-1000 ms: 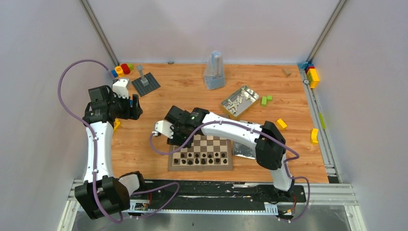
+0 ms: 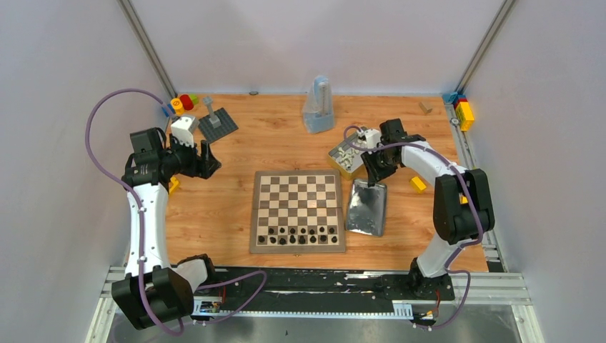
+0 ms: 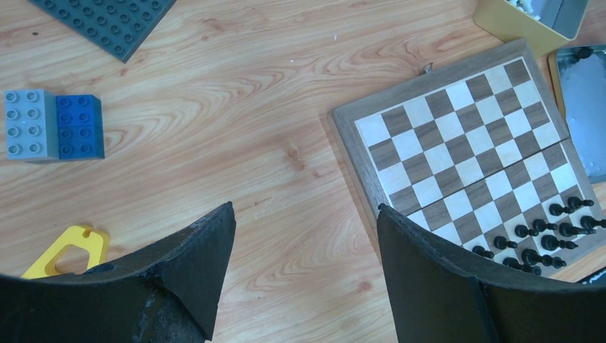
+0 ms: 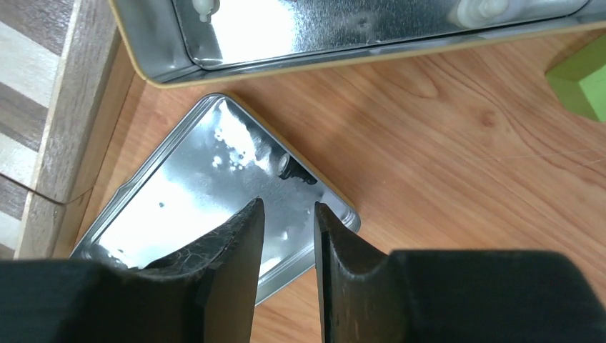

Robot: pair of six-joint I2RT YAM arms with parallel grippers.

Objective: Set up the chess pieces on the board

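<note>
The chessboard (image 2: 298,194) lies flat mid-table, with black pieces (image 2: 291,240) standing in two rows along its near edge. One black piece (image 4: 294,170) lies on its side in the shiny metal tray (image 2: 366,207), right of the board. White pieces (image 2: 345,155) lie in a yellow-rimmed box (image 2: 348,172) behind that tray. Above the tray's far end is my right gripper, part open with nothing between its fingers; the lying piece is just beyond its fingertips. My left gripper stands open and empty over bare wood, left of the board.
A grey baseplate (image 2: 217,125) and colored bricks sit at the far left. At the back stands a clear bag (image 2: 319,107). A yellow block (image 2: 418,185) lies right of the tray. Bare wood lies left of and behind the board.
My right arm has swung right, from over the board's left side past its far right corner to the tray and box. The left arm shifted very slightly. The rows of black pieces look the same.
</note>
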